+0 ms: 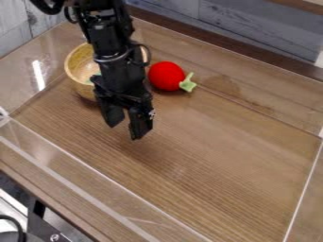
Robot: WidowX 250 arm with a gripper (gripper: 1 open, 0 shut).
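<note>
My black arm hangs from the top left, with the gripper [125, 120] open low over the wooden table, its fingers pointing down. A yellow bowl [81, 62] stands behind the arm at the upper left, partly hidden by it. A red tomato-like object [167, 77] with a pale green stem lies to the right of the bowl, behind and right of the gripper.
The wooden table [228, 161] is clear across the front and right. A pale wall runs along the back right, and another pale edge is at the left. Dark cables show at the bottom left corner.
</note>
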